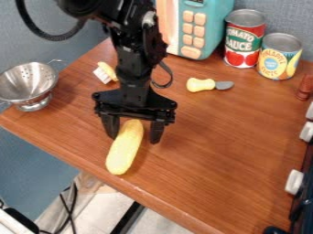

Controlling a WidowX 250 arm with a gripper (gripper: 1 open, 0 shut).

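Observation:
The black gripper (134, 128) is raised a little over a yellow corn-like toy (123, 155), its two fingers apart on either side above the toy's far end. The toy lies on the wooden table (221, 155) near the front left edge. Whether the fingers touch it is hard to tell, but they look clear of it.
A metal colander (25, 87) sits at the left edge. A toy microwave (196, 27), two cans (243, 41) and a small knife (208, 85) are at the back. A black stove-like item (299, 183) lines the right edge. The middle-right is clear.

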